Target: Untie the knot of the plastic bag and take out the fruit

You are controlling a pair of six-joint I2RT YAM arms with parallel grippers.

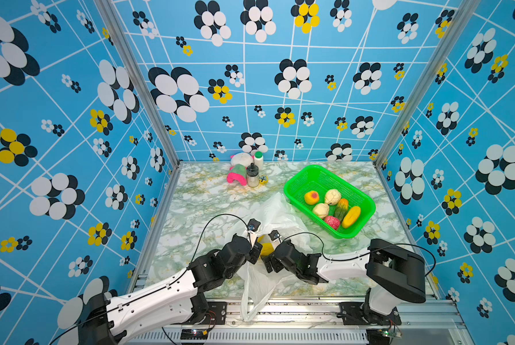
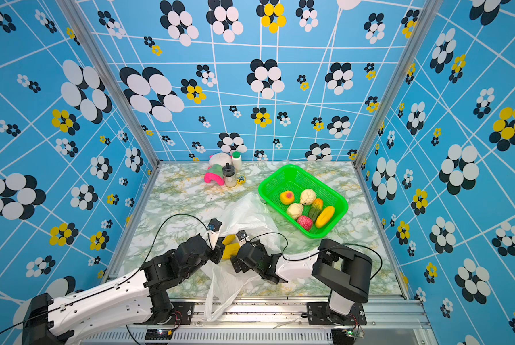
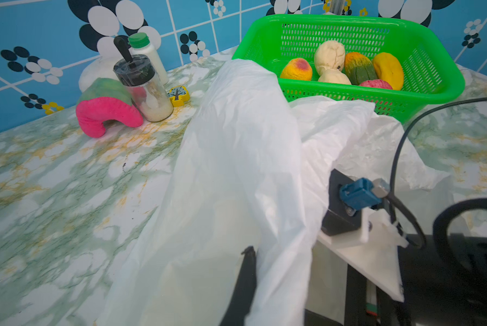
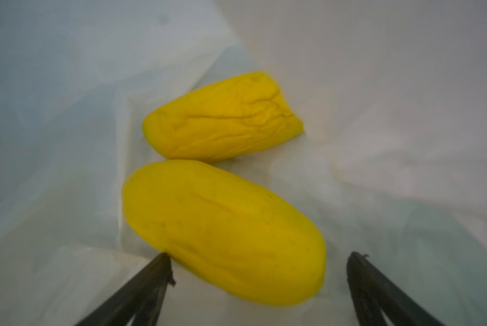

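The white plastic bag (image 1: 276,212) lies spread open on the table's front middle. Its raised film (image 3: 278,179) runs past a dark finger (image 3: 244,290) of my left gripper (image 1: 255,253), which is shut on the bag's edge. Inside the bag, in the right wrist view, are a large yellow oblong fruit (image 4: 227,228) and a smaller wrinkled yellow piece (image 4: 221,116) behind it. My right gripper is open, one finger on either side of the larger fruit's near end, not closed on it. No knot shows.
A green basket (image 1: 361,227) holding several fruits stands to the right behind the bag. Pink-green plush (image 3: 110,108), a jar (image 3: 145,89) and a green-capped bottle (image 3: 145,51) stand at the back left. Both arms crowd close together over the bag.
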